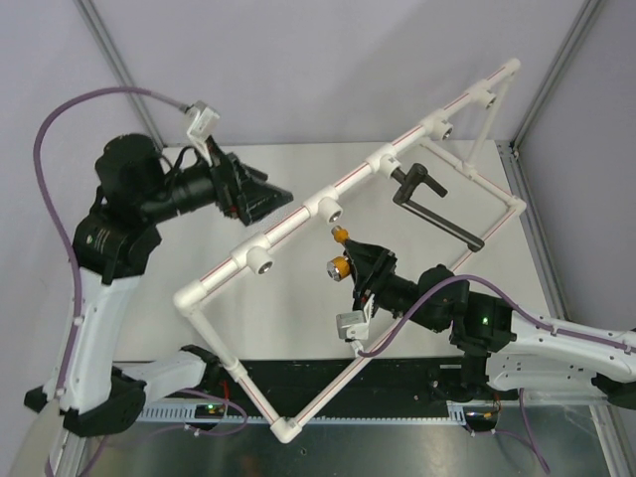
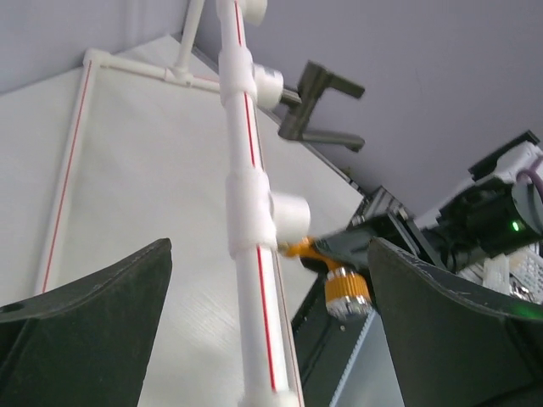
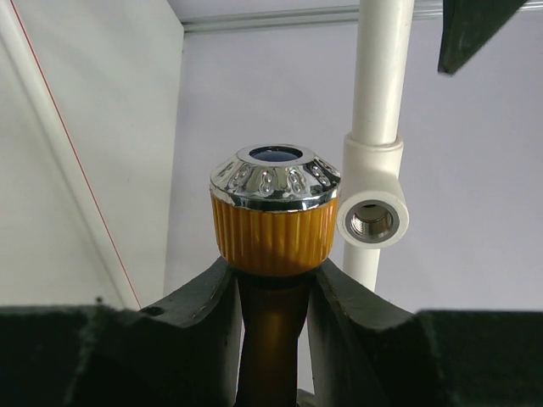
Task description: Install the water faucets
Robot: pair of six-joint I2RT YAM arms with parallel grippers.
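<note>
My right gripper (image 1: 360,258) holds an orange faucet (image 3: 273,237) with a chrome cap; in the top view its orange end reaches close beside a white tee fitting (image 1: 326,209) on the upper pipe. In the right wrist view a threaded socket (image 3: 371,220) shows behind the faucet, to the right. My left gripper (image 1: 258,194) stands open above and left of the pipe, nothing between its fingers. In the left wrist view the pipe (image 2: 259,314) runs between its open fingers, farther off.
A dark grey angled fixture (image 1: 437,214) is attached to a tee farther right. More empty tees (image 1: 258,258) line the pipe frame. A panel lies behind the frame, with rails at both sides.
</note>
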